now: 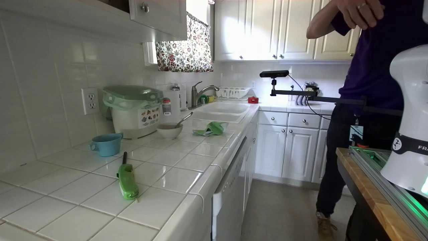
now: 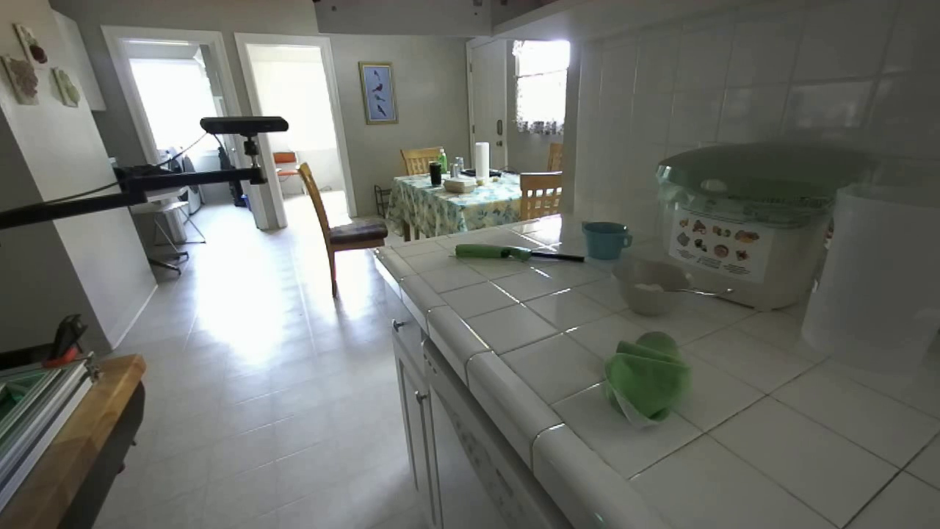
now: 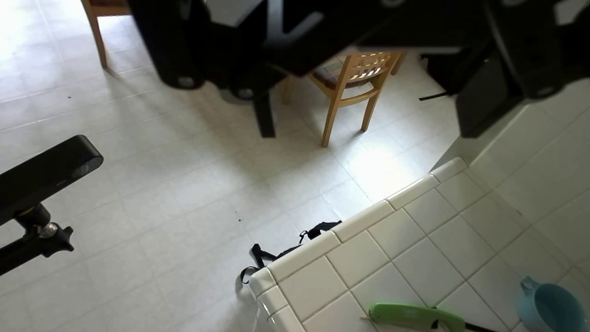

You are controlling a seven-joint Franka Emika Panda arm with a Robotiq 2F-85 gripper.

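At the top of the wrist view my gripper stands open, its dark fingers (image 3: 485, 105) wide apart and nothing between them. It is high over the floor and the counter's end, clear of every object; neither exterior view shows it. A green lighter (image 1: 128, 181) with a black nozzle lies on the tiled counter (image 1: 96, 220). Near its nozzle stands a light blue cup (image 1: 107, 145). Farther along are a pale bowl (image 1: 169, 132) with a spoon (image 1: 184, 119) leaning in it, and a crumpled green cloth (image 2: 648, 378).
A white bin with a green lid (image 1: 132, 93) stands against the wall, beside a translucent container (image 2: 872, 273). The sink (image 1: 224, 107) is beyond. A person (image 1: 361, 100) stands near my base (image 1: 409, 120). A camera (image 1: 274, 74) on a black bar juts over the floor.
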